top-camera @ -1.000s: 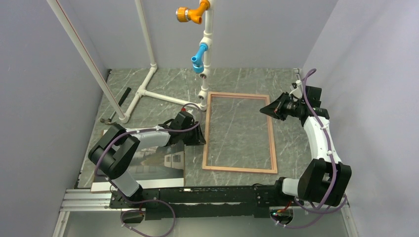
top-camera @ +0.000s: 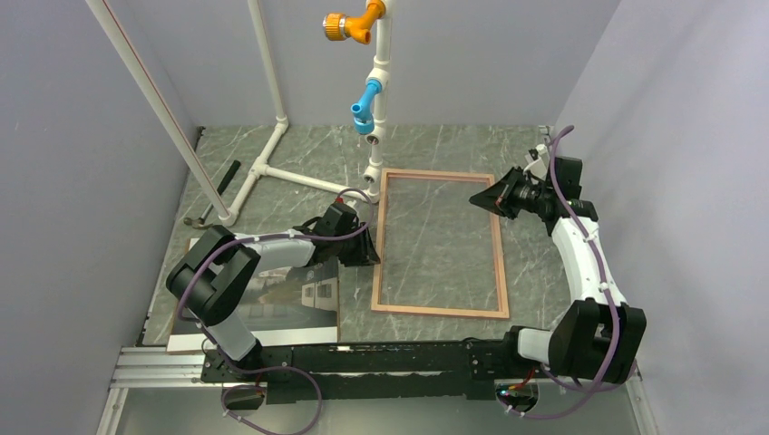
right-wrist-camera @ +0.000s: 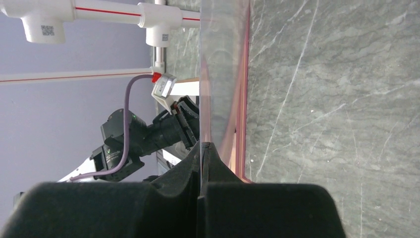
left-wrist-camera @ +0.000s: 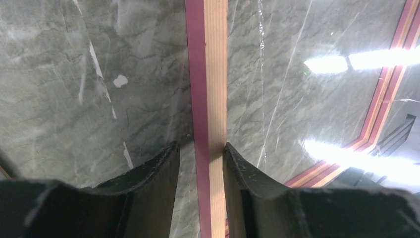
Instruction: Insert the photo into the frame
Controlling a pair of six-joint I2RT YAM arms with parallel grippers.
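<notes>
The wooden frame (top-camera: 440, 313) lies flat on the grey marbled table. Its left bar (left-wrist-camera: 216, 94) runs between the fingers of my left gripper; the right-hand finger is at the bar and a gap remains on the other side. Beneath the left arm lies the photo (top-camera: 319, 313), partly covered by that arm. Over the frame's right side, my right gripper (top-camera: 475, 201) is shut, pointing left. Between its fingertips is the edge of a clear thin sheet (right-wrist-camera: 218, 74), raised from the frame; it hardly shows from above.
White pipes (top-camera: 308, 179) stand behind the left arm, with blue (top-camera: 365, 104) and orange (top-camera: 354, 23) fittings on an upright near the frame's back left corner. A dark-handled tool (top-camera: 224, 181) lies at the back left. Bare table (top-camera: 535, 281) shows right of the frame.
My right gripper has shifted slightly left over the frame. The left gripper has edged a little right at the frame's left bar. Frame and photo look unmoved.
</notes>
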